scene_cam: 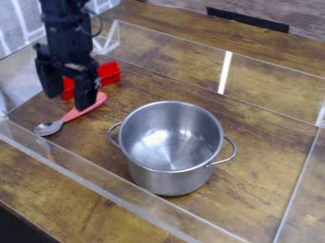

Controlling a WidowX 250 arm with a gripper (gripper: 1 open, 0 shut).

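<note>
My black gripper (70, 87) hangs at the upper left, open, just above and behind a spoon with a pink-red handle (86, 110) and a steel bowl end, which lies on the wooden table. A red object (105, 74) sits behind the gripper, partly hidden by it. A steel pot (170, 161) with two side handles stands right of centre, apart from the gripper.
The wooden table (260, 104) is clear to the right of and behind the pot. Clear walls or edges border the work area at the left, front and right. A dark slot shows at the back.
</note>
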